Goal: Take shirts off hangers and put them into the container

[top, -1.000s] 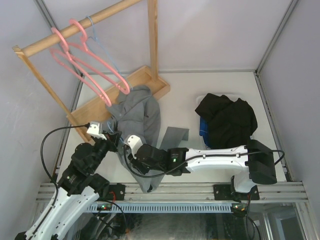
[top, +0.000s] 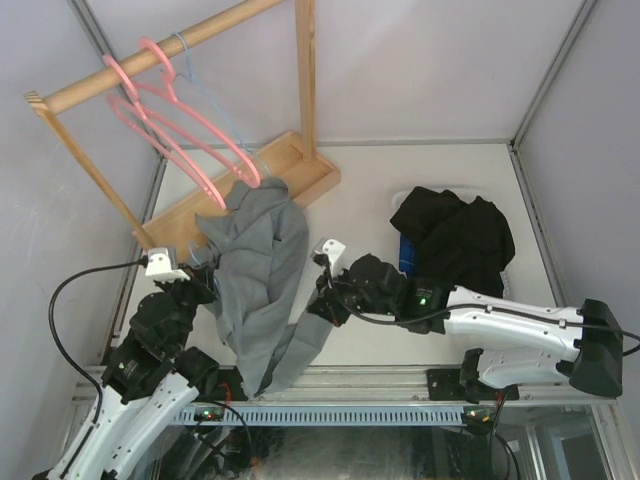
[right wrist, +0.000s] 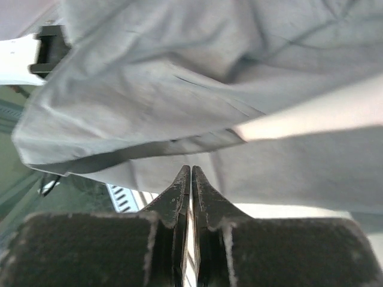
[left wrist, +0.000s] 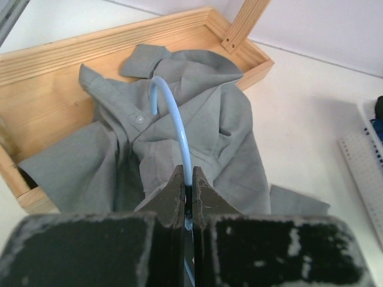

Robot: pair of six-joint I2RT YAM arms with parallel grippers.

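The grey shirt (top: 262, 255) lies crumpled, partly on the rack's wooden base and partly hanging toward the front edge. A light blue hanger's hook (left wrist: 176, 116) stands up between the fingers of my left gripper, which is shut on it; the hanger's lower part is hidden, so whether it is still inside the shirt cannot be seen. At the shirt's right side, my right gripper is shut. In the right wrist view nothing shows between its fingertips, and grey cloth (right wrist: 299, 167) spreads just beyond them.
Two pink hangers (top: 180, 120) and another blue hanger (top: 205, 85) hang from the wooden rail (top: 170, 52) above the shirt. Black cloth (top: 455, 240) fills a white basket (left wrist: 359, 158) at the right. Bare table lies between shirt and basket.
My left gripper has shifted left with the blue hanger. My right gripper closed at the grey shirt but caught none of its cloth. The right gripper has moved right, away from the left one. The shirt's lower part has slid left, and its right sleeve still points out to the right, toward the back.
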